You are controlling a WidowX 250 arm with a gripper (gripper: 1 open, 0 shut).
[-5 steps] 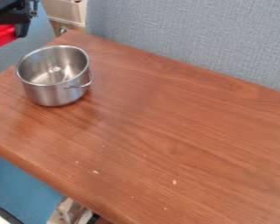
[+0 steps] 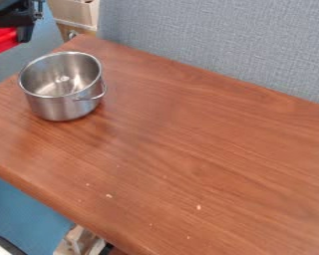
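A dark part of the gripper [image 2: 19, 22] shows at the top left edge, cut off by the frame. A red object [image 2: 0, 40] is just below it, also mostly out of frame; whether the fingers hold it cannot be made out. A steel pot [image 2: 64, 100] with a wire handle stands upright at the left of the wooden table, below and to the right of the gripper, apart from it.
The middle and right of the table are bare apart from small specks. A grey padded wall [image 2: 215, 40] runs along the back. A pale wooden structure [image 2: 75, 12] stands behind the far left corner. Blue floor shows beyond the left edge.
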